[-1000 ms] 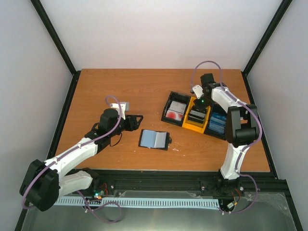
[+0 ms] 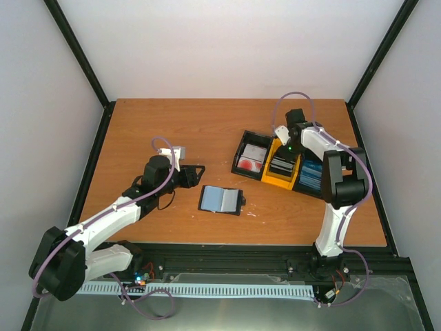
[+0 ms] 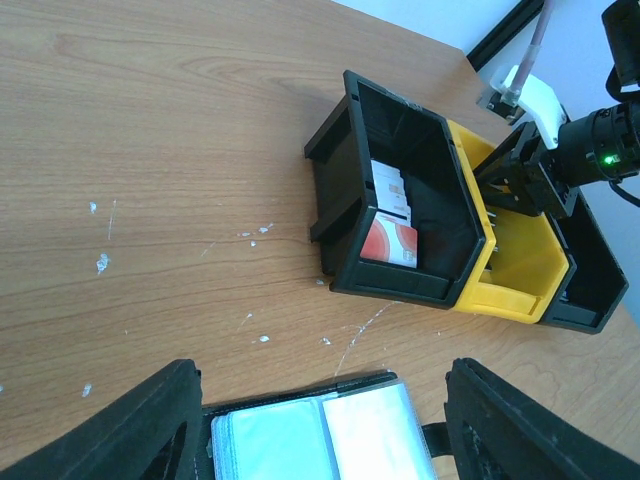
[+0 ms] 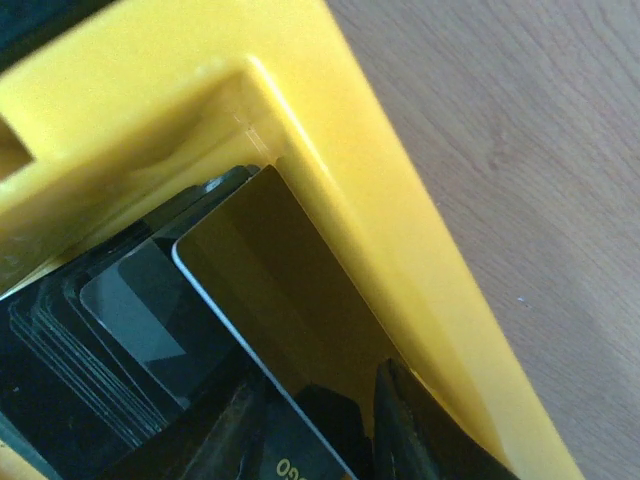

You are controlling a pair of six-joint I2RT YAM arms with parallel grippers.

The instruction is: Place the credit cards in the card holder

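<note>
Over the card holder (image 2: 221, 187), an open black wallet with pale blue and whitish sleeves, my left gripper stands open and empty, the holder (image 3: 275, 438) lying on the table beyond its fingers. My right gripper reaches down into the yellow bin (image 2: 276, 181), its fingers (image 4: 400, 415) apart on either side of a card (image 4: 285, 270) with a brownish face and pale edge. Whether the fingers touch that card is hard to tell. More dark cards (image 4: 100, 340) stand to its left in the bin.
A black bin (image 2: 240, 146) with white and red cards adjoins the yellow one on the left. Another black bin with blue cards (image 2: 312, 175) adjoins it on the right. The table's left and back areas (image 2: 186, 124) are bare.
Only slight shifts of my right arm at the yellow bin show. My left arm, the holder and the bins stay where they were.
</note>
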